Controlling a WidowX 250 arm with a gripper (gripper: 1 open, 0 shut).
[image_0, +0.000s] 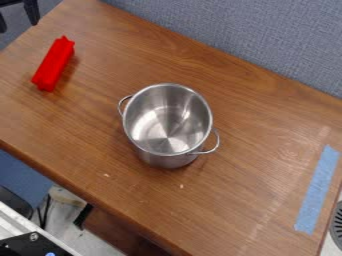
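A red elongated object lies at the left of the wooden table. A steel pot with two wire handles stands upright near the middle, and looks empty. Only a small dark piece at the top-left corner may belong to the arm; the gripper's fingers cannot be made out.
A strip of blue tape lies along the table's right side. A grey padded backdrop borders the back. The table is clear behind and right of the pot. Cables and equipment sit below the front-left edge.
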